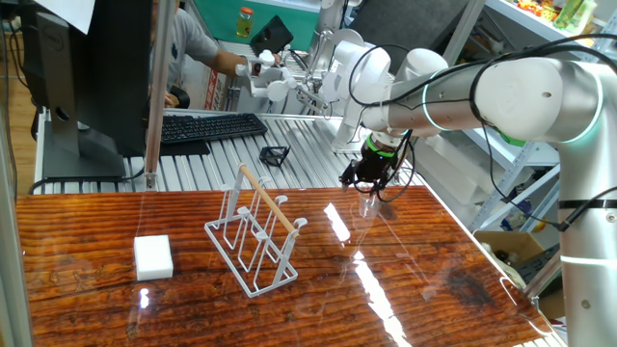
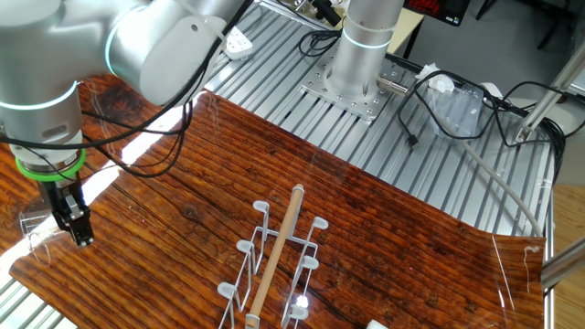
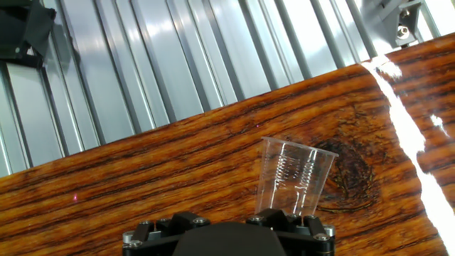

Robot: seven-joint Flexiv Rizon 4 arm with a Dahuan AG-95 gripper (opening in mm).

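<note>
A clear plastic cup [image 3: 296, 176] shows in the wrist view on the brown wood-grain table, its wide rim away from my gripper and its narrow end close to the right finger. The two fingers stand apart, with no object visible between them. In exterior view 1 the cup [image 1: 367, 206] is faint, just below my gripper [image 1: 355, 180] near the table's far edge. Exterior view 2 has the cup [image 2: 38, 230] beside the dark gripper [image 2: 82, 239]. Whether they touch I cannot tell.
A white rack [image 1: 253, 231] with a wooden top bar and several upright prongs stands mid-table. Left of it lies a white block [image 1: 152, 257]. A ribbed metal surface [image 3: 163, 64] adjoins the table edge beyond the cup. The table's front right is clear.
</note>
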